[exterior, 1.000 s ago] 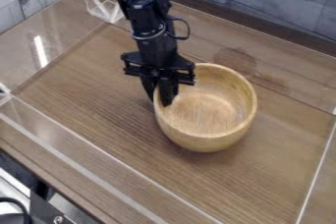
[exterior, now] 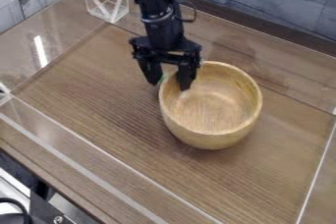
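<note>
A tan bowl (exterior: 210, 105) sits on the wooden table (exterior: 92, 130), right of centre. My black gripper (exterior: 168, 67) hangs from the top centre, low over the bowl's upper-left rim. Its fingertips are dark and partly blend together, and I cannot tell whether they hold anything.
A small green block lies at the bowl's left rim, mostly hidden by my gripper, with wide free room to the left, below and to the right. A light-coloured surface shows at the table's top-left edge, and another along the far right. A dark object shows at the bottom-left corner.
My gripper has risen and drawn back from low at the bowl's left rim. The bowl has shifted very little, if at all.
</note>
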